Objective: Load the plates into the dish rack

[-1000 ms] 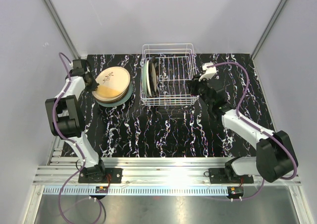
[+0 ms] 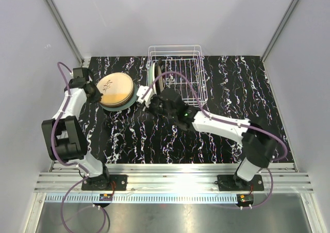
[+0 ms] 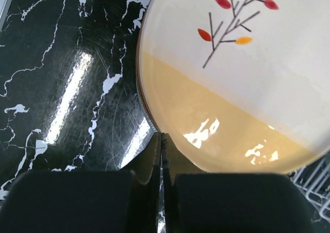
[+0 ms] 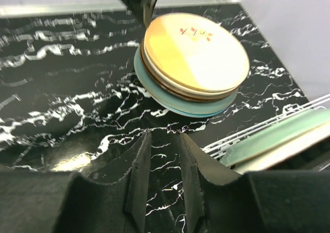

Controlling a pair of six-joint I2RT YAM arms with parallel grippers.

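A stack of plates lies left of the rack, a cream-and-yellow one with a leaf pattern on top and a teal one at the bottom. My left gripper is shut at the stack's left rim, its tips meeting with nothing visible between them. My right gripper hangs over the front left of the dish rack, facing the stack. Its fingers stand part open with a gap, empty. Several plates stand upright in the rack's left part, partly hidden by the right arm.
The rack's middle and right slots show bare wire under and beside the right arm. The black marble counter is clear at the front and far right. Pale walls bound it at back and sides.
My right arm has swung left from the rack's right side to its front left, toward the plate stack. My left arm has shifted slightly.
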